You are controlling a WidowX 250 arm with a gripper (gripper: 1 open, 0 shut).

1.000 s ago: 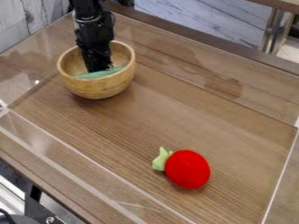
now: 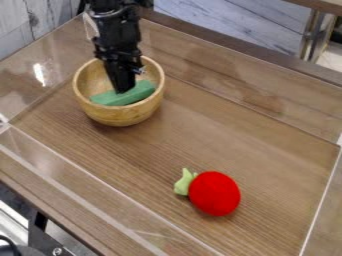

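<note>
A wooden bowl [image 2: 100, 113] sits at the upper left of the wooden table, with a green elongated object [image 2: 120, 95] lying inside it. My black gripper [image 2: 131, 72] reaches down from the top to the bowl's back part, above the green object; its fingertips are small and dark, and whether they touch the bowl or the object is unclear. It looks shut, with nothing visible between its fingers.
A red round vegetable with a green top [image 2: 214, 194] lies at the lower right. The middle and right of the table [image 2: 254, 110] are otherwise clear. A wall stands behind the bowl at the upper left.
The bowl and the green object have shifted toward the front and slightly right. My gripper has moved the same way.
</note>
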